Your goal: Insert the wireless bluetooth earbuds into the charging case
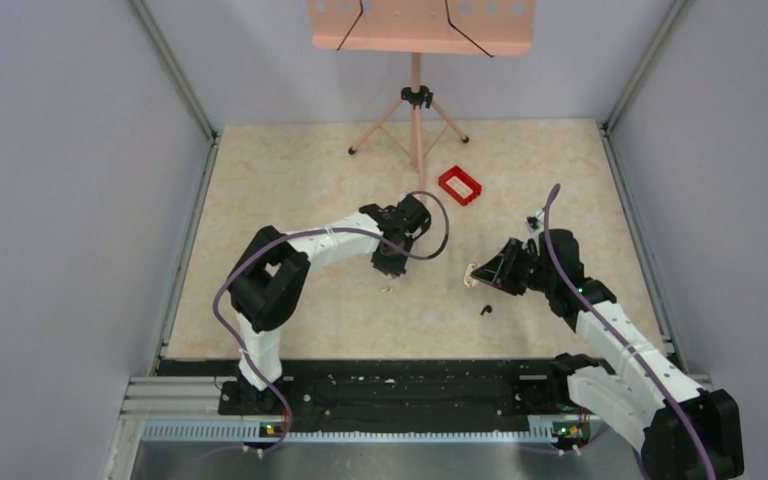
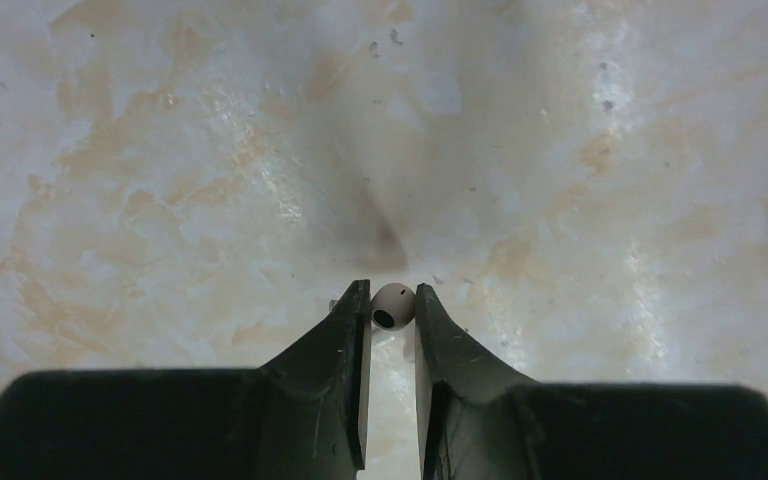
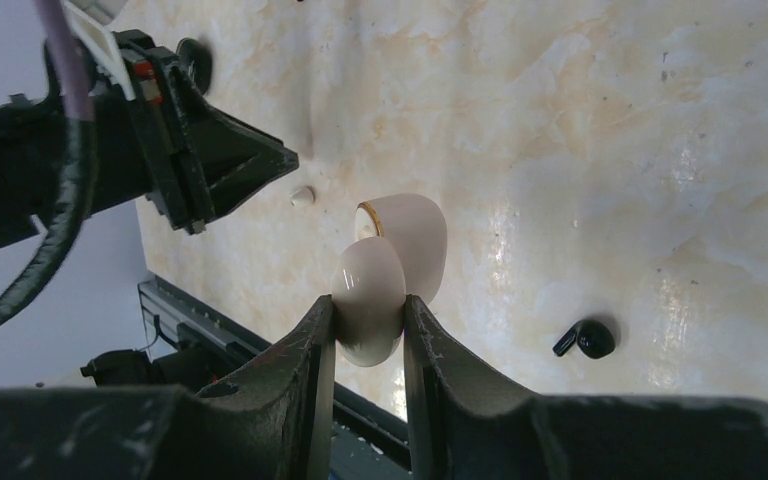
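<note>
My left gripper is shut on a small white earbud with a dark oval opening, above the marble-look table. My right gripper is shut on the white charging case, whose open part with a gold rim shows behind; the top view has it at the right of centre. A second small white earbud lies on the table just below my left gripper in the top view, also seen left of the case in the right wrist view.
A small black object lies near the right gripper. A red tray sits at the back beside a pink stand. The table is mostly clear at the front and back left, above a dark front rail.
</note>
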